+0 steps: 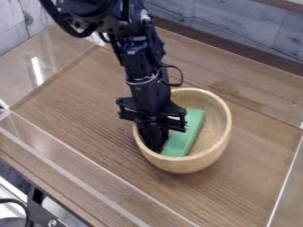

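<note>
The black robot arm [133, 62] reaches down from the top of the camera view to a cream bowl [206, 158] on the wooden table. Its gripper [158, 133] is at the bowl's left side, its lower parts inside or over the rim. A green rectangular block [186, 133] lies in the bowl, right of the gripper. The fingertips are dark and partly hidden, so I cannot tell whether they are open, shut or holding anything.
The wooden table [66, 115] is clear to the left and right of the bowl. A grey wooden wall [236, 31] runs behind it. Cables show at the lower left corner.
</note>
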